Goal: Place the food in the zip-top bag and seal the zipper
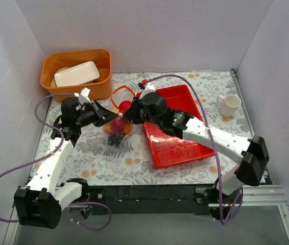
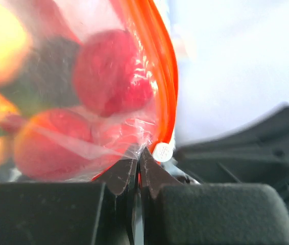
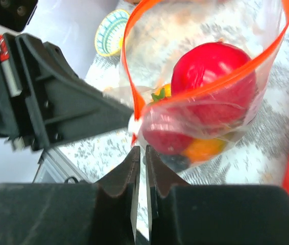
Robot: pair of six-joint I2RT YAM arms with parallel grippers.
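The clear zip bag [image 1: 118,133] with orange zipper stands mid-table, holding a red fruit [image 3: 211,76], orange fruit [image 3: 203,148] and dark items [image 1: 116,139]. My left gripper is shut at the zipper's end, by a white tab [image 2: 162,152]; whether it pinches bag film there is unclear. My right gripper faces it closely at the same zipper end, its fingertips close together just below the tab in the right wrist view; whether anything is between them cannot be seen.
A red tray [image 1: 177,155] lies right of the bag. An orange bin [image 1: 75,92] with a white container is at the back left, a patterned bowl [image 3: 107,31] on the left, a white mug [image 1: 230,105] at the right. The front-left table is clear.
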